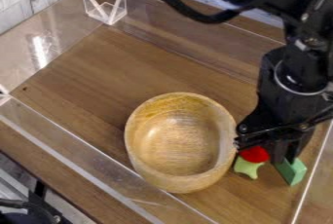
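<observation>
My black gripper (pixel 260 135) is low on the right, just right of the wooden bowl (pixel 178 143), over a red object (pixel 254 155) that is mostly hidden beneath it. A light green piece (pixel 248 168) lies below the red one, and a green block (pixel 291 170) lies to its right, partly covered by the gripper. The fingertips are largely hidden, so whether the fingers are open or shut cannot be seen clearly.
The wooden tabletop (pixel 130 57) is mostly clear at the left and back, bordered by clear plastic walls. A small clear bracket (pixel 107 6) stands at the back left.
</observation>
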